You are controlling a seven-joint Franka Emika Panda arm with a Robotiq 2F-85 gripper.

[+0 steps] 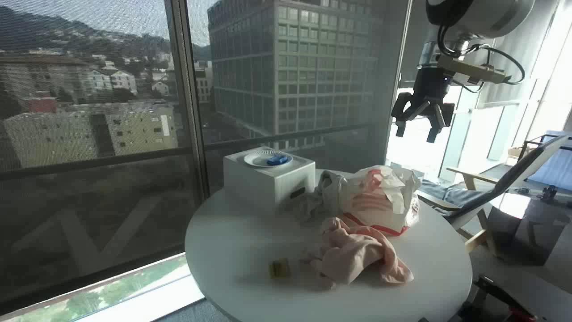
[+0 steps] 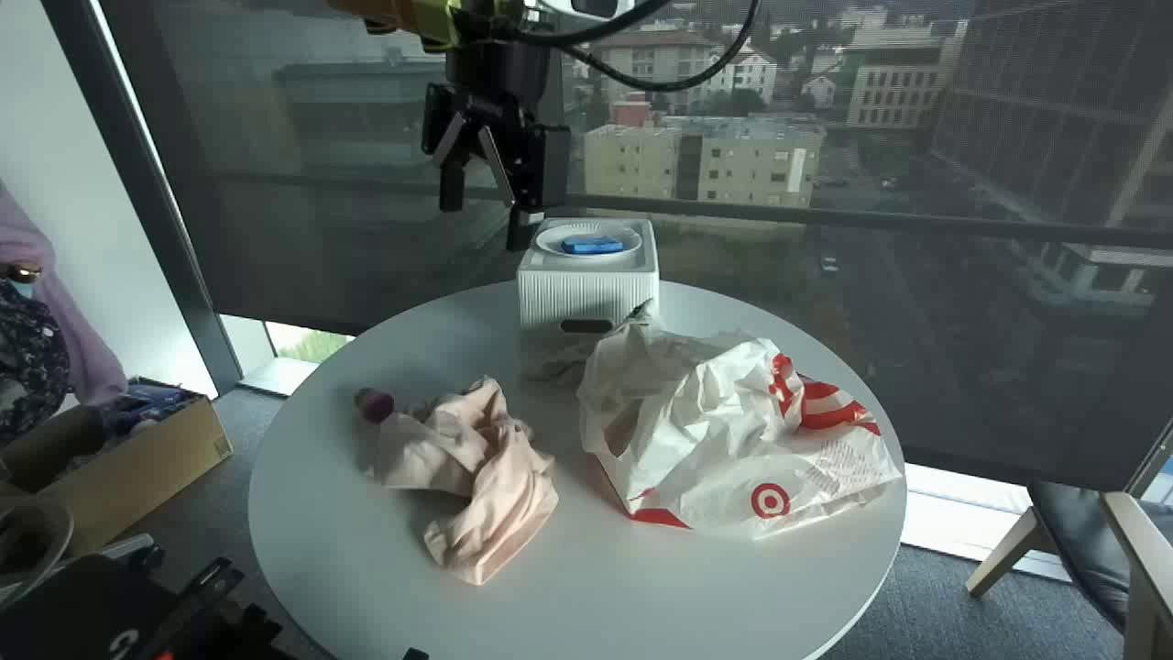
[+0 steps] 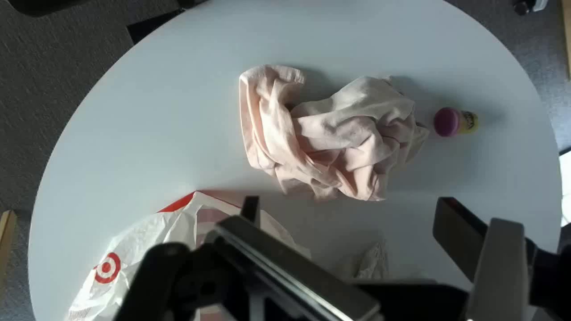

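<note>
My gripper (image 1: 415,135) hangs open high above the round table, its fingers well apart and nothing between them, as exterior view 2 (image 2: 484,225) also shows. Below it, a crumpled pink cloth (image 3: 332,141) lies on the tabletop. Beside the cloth rests a small tub with a purple lid (image 3: 447,122) and a yellow body, lying on its side. A white plastic bag (image 2: 704,423) with red markings sits on the table, partly hidden by the gripper in the wrist view. On top of a white box (image 2: 588,288) stands a white plate (image 1: 252,158) bearing a blue item (image 1: 277,160).
The round white table (image 2: 330,528) has bare surface along its front and left. Greyish crumpled plastic (image 1: 331,188) lies between box and bag. A window (image 1: 96,214) rises behind the table. To one side is a chair (image 1: 482,188); a cardboard box (image 2: 154,473) stands on the floor.
</note>
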